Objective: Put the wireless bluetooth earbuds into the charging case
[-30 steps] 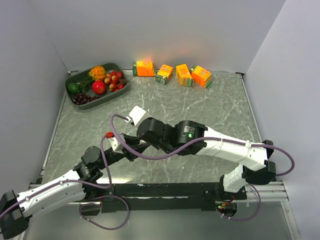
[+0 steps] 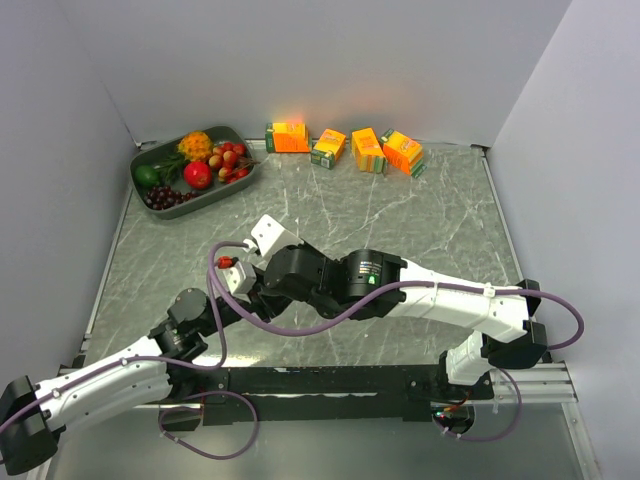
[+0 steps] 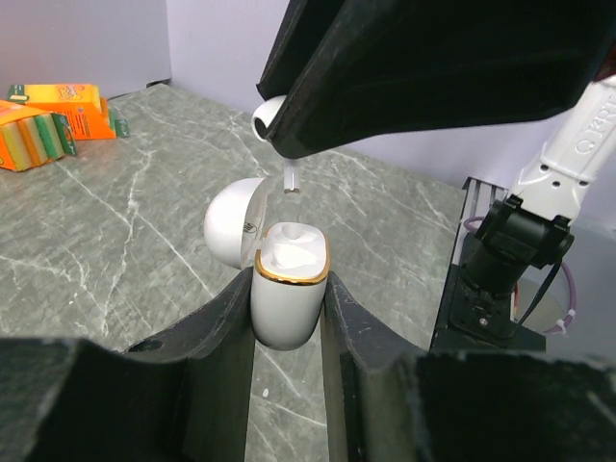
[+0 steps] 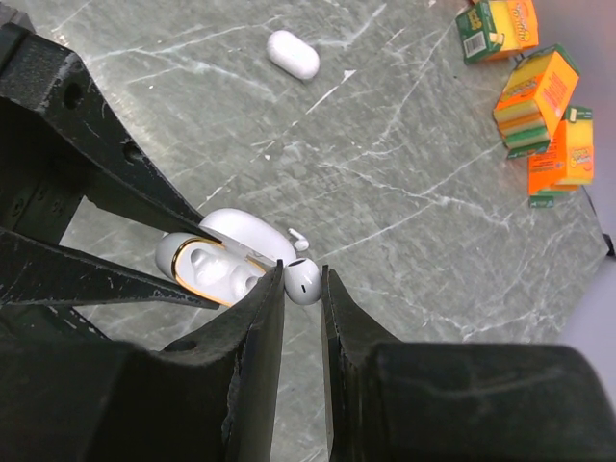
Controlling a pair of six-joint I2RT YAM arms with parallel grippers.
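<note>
The white charging case (image 3: 289, 318) has its lid (image 3: 231, 221) raised, and my left gripper is shut on its sides. In the right wrist view, an empty socket shows in the case (image 4: 223, 271); the other lies close to the right fingers. A white earbud (image 4: 303, 282) is pinched in my right gripper, which is shut on it. Seen from the left wrist, the earbud's stem (image 3: 292, 177) points down, apart from the case and above its open top. From above, the right arm hides both the case and the held earbud.
A small white piece (image 4: 298, 240), seemingly another earbud, lies on the table, as does a white oblong object (image 4: 293, 55). Orange boxes (image 2: 290, 138) stand along the back wall; a fruit tray (image 2: 215, 200) is at back left. The middle and right tabletop is clear.
Over the last second my right arm has shifted left and slightly nearer the front, covering more of the left gripper. The left wrist has turned slightly.
</note>
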